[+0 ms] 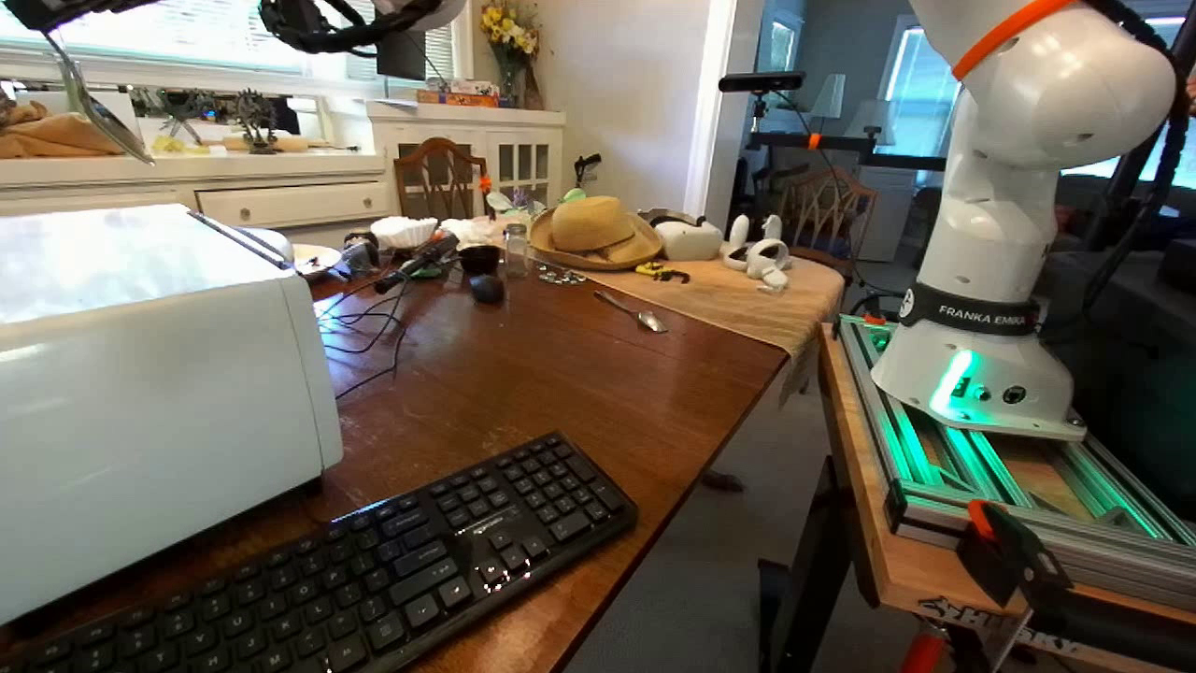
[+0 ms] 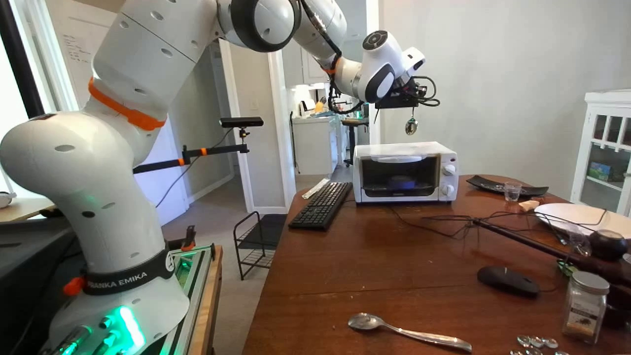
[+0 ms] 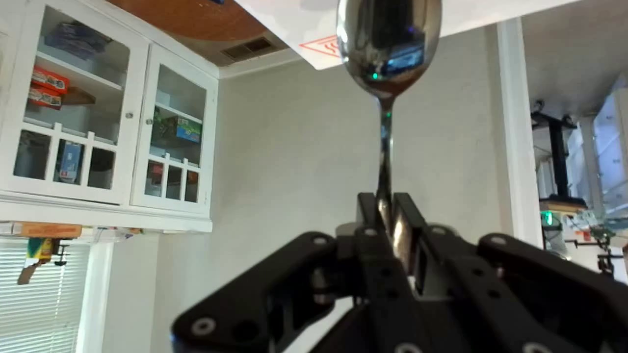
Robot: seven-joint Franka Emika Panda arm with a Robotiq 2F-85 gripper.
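Observation:
A shiny metal spoon [image 3: 388, 56] is pinched by its handle in my gripper, bowl pointing away from the fingers, as the wrist view shows. In exterior view 2 the held spoon [image 2: 411, 125] hangs bowl-down above the white toaster oven [image 2: 446, 171], clear of its top. The gripper itself is small and dark there. At the upper left of exterior view 1 the spoon [image 1: 103, 116] appears over the oven [image 1: 157, 393], with most of the gripper cut off by the frame. A second spoon [image 2: 408, 333] lies on the wooden table.
A black keyboard [image 2: 322, 205] sits beside the oven. Cables, a dark mouse [image 2: 507, 280], a glass jar [image 2: 585, 307] and a white plate [image 2: 582, 218] occupy the table's far side. Between the oven and the loose spoon the tabletop [image 2: 367, 266] is mostly bare.

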